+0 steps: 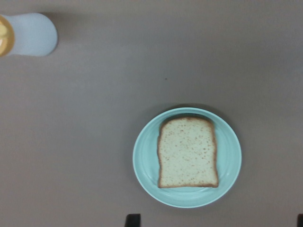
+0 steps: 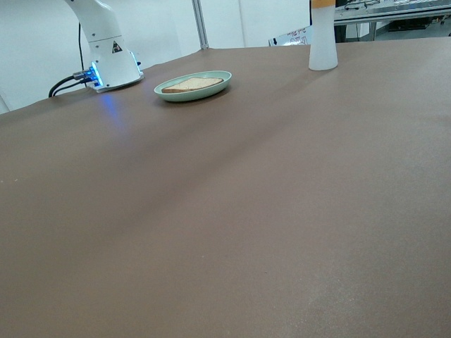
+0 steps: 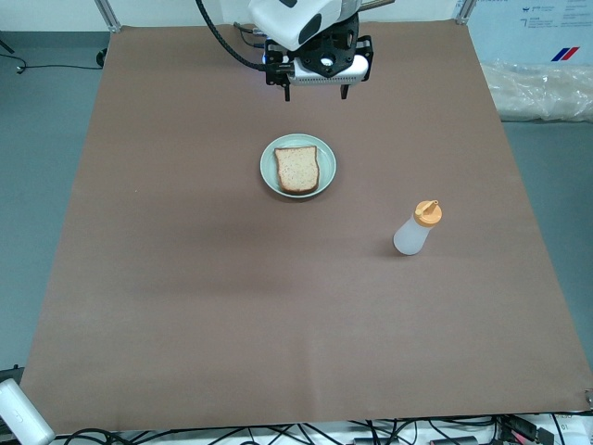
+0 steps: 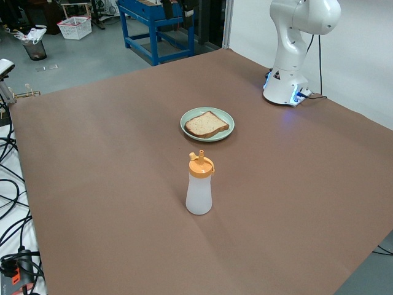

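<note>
A slice of bread (image 3: 296, 170) lies on a pale green plate (image 3: 268, 177) in the middle of the table; the wrist view shows the bread (image 1: 187, 152) from straight above. A squeeze bottle with an orange cap (image 3: 413, 232) stands right of the plate in the left view, and in front of it in the right view (image 4: 199, 187). My gripper (image 3: 316, 95) hangs over the far part of the table, beyond and above the plate, open, with its two fingertips wide apart at the bottom edge of the wrist view and nothing seen between them.
The brown tabletop (image 3: 232, 306) is otherwise clear. Cables and equipment run along one edge. The white robot base (image 4: 282, 86) stands at another edge, with a wall behind it.
</note>
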